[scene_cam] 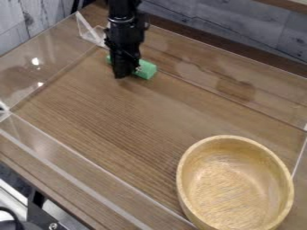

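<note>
My gripper (121, 65) reaches down from the top of the view onto a green object (143, 68) at the back left of the wooden table (132, 135). The black arm covers part of the object, and whether the fingers are open or shut on it is too small to tell.
A large empty tan bowl (234, 180) sits at the front right. The middle of the table is clear. A wall runs along the back, and the table's left edge shows at the lower left.
</note>
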